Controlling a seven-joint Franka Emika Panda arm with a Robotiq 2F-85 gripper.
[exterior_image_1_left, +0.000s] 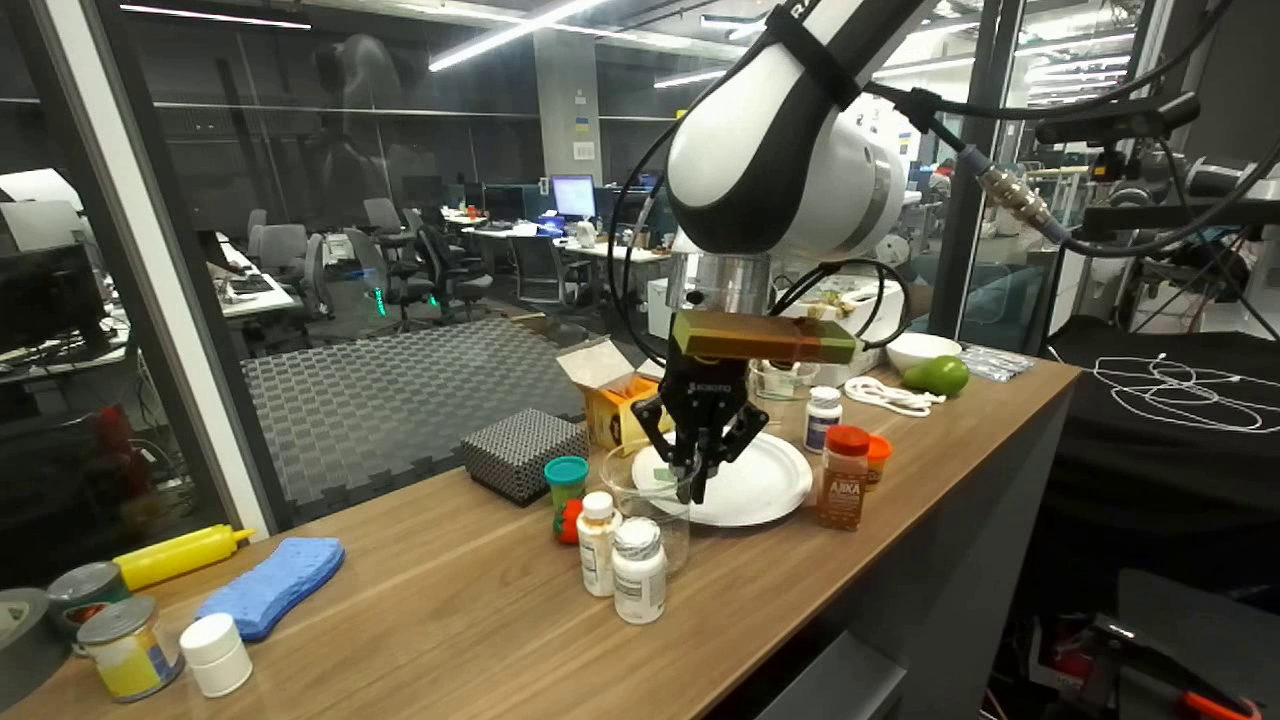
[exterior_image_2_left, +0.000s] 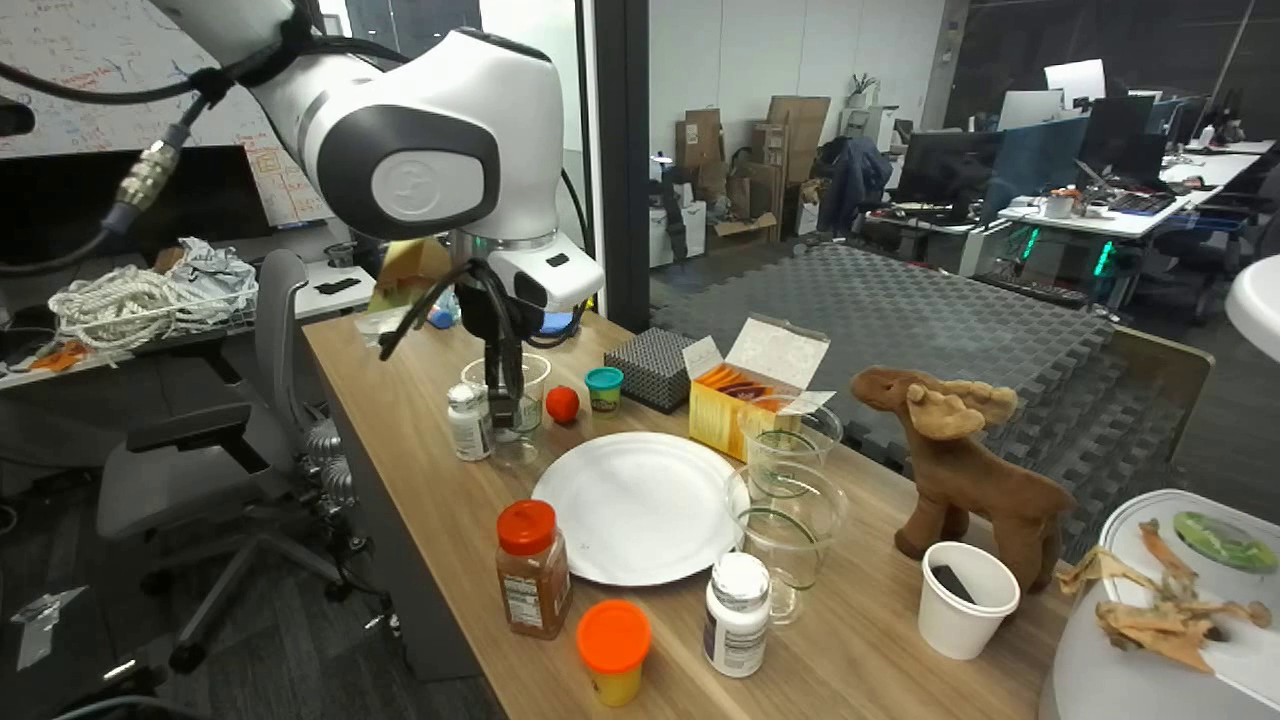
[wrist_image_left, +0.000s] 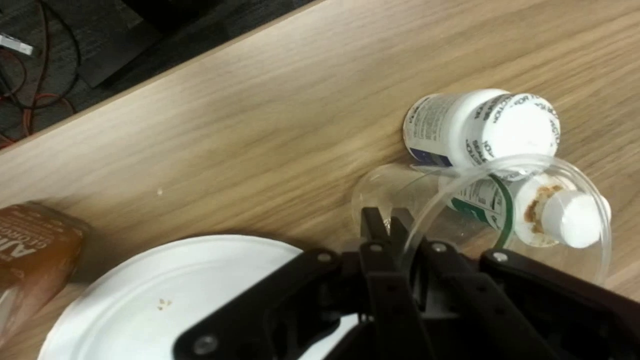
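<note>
A clear plastic cup (wrist_image_left: 508, 219) with a green ring stands close by the paper plate (exterior_image_1_left: 768, 486). My gripper (exterior_image_1_left: 692, 484) reaches down at the cup's plate side and is shut on its wall near the rim; in the wrist view the rim runs between the dark fingers. Two white bottles crowd the cup's other side: a wider one (wrist_image_left: 447, 129) and a narrower one (wrist_image_left: 579, 219), partly seen through the clear plastic. From exterior view 2, the fingers hide part of the cup (exterior_image_2_left: 528, 420).
A red-capped spice jar (exterior_image_1_left: 845, 480) and an orange-lidded tub (exterior_image_2_left: 613, 648) stand beyond the plate. Behind the cup are a red strawberry (exterior_image_2_left: 561, 404), a teal-lidded tub (exterior_image_2_left: 605, 386) and a dark textured box (exterior_image_1_left: 525, 454). Bare table lies between the bottles and the blue sponge (exterior_image_1_left: 274, 584).
</note>
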